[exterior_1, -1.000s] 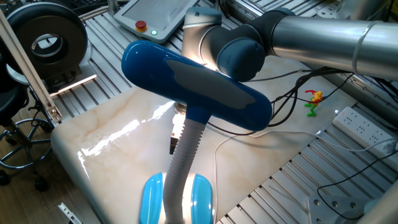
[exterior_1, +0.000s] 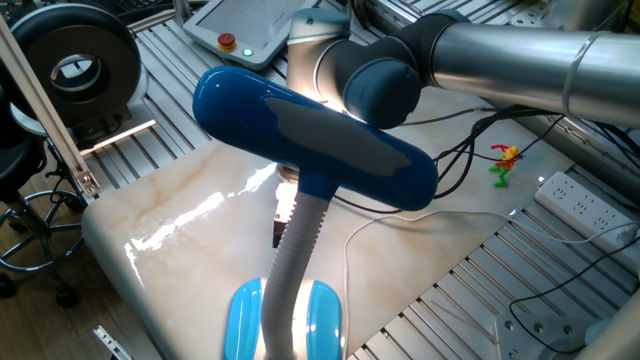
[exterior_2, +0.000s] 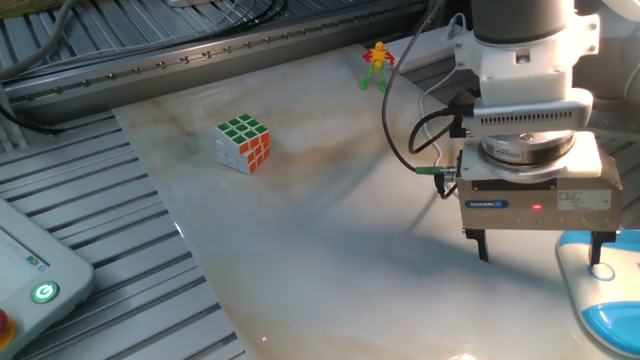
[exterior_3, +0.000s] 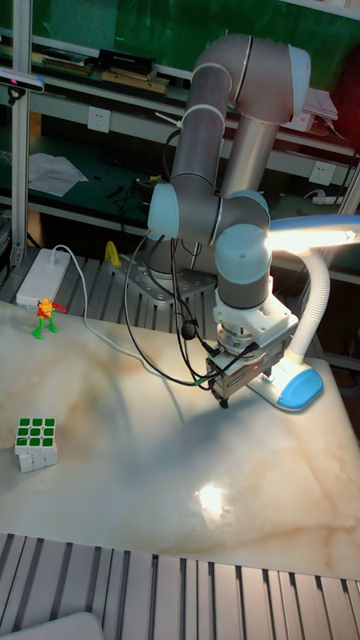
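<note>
In exterior view 2 my gripper hangs above the right side of the marble-patterned sheet, its two black fingers wide apart and nothing visible between them. A cube puzzle, with green on top and orange on one side, sits on the sheet well to the left of the gripper. The small toy figure, yellow, red and green, stands near the sheet's far edge. Exterior view 3 shows the cube and the figure at the left, both apart from the gripper. Exterior view 1 has the gripper mostly hidden behind the lamp.
A blue desk lamp rises close to the arm, its blue-white base beside the gripper. Cables hang from the wrist. The power strip and a white cord lie near the figure. Open sheet separates gripper and cube.
The arm's wrist joints have shifted slightly to the left in exterior view 1. The toy figure and the lamp have stayed put.
</note>
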